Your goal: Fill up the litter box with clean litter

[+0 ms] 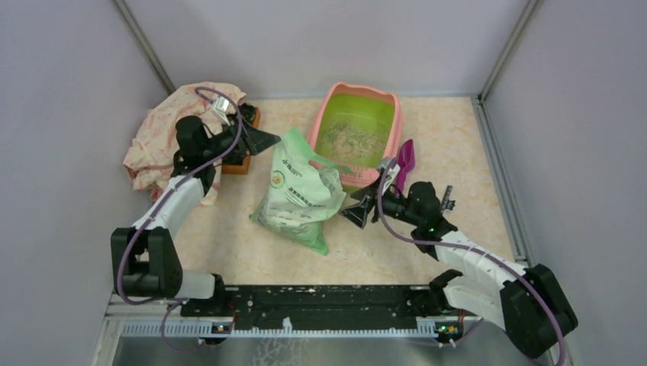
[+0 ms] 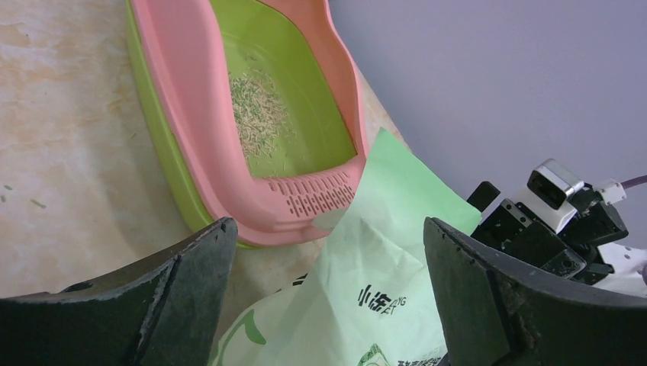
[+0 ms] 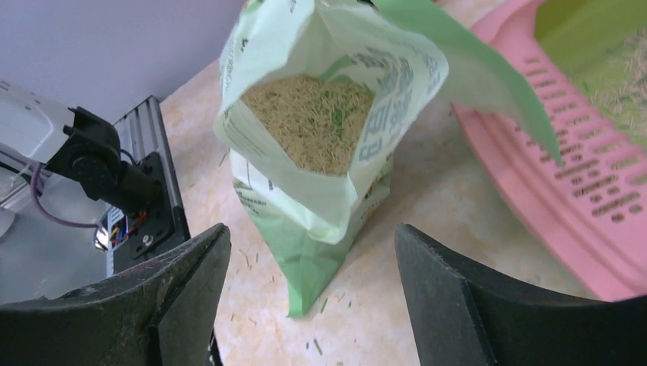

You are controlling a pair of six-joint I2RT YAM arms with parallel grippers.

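Observation:
The green-white litter bag [image 1: 297,198] stands open at the middle, its torn mouth showing brown pellets [image 3: 301,118] in the right wrist view. Behind it is the litter box [image 1: 355,126], pink-rimmed, with scattered litter on its green floor. My left gripper [image 1: 262,141] is open just left of the bag's top flap, which lies between and beyond its fingers in the left wrist view. My right gripper [image 1: 355,206] is open beside the bag's right side, facing its mouth, with nothing held.
A purple scoop [image 1: 406,164] lies right of the box, a small dark tool [image 1: 448,200] further right. A crumpled patterned cloth [image 1: 156,141] and wooden tray [image 1: 236,168] sit at back left. The front right table is fairly clear.

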